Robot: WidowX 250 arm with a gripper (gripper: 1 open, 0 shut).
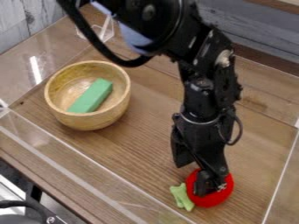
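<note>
A red round object [218, 197] with a light green stem-like part [181, 198] lies near the front right of the wooden table. My black gripper [201, 179] is low over the red object, overlapping it from this view; its fingers appear open, though their tips are partly hard to make out. At the left, a light wooden bowl [59, 93] holds a green block [93, 97].
Bare table [122, 149] lies between the bowl and my gripper and to the right of the arm. A raised edge runs along the back, and a dark cable shows at the lower left.
</note>
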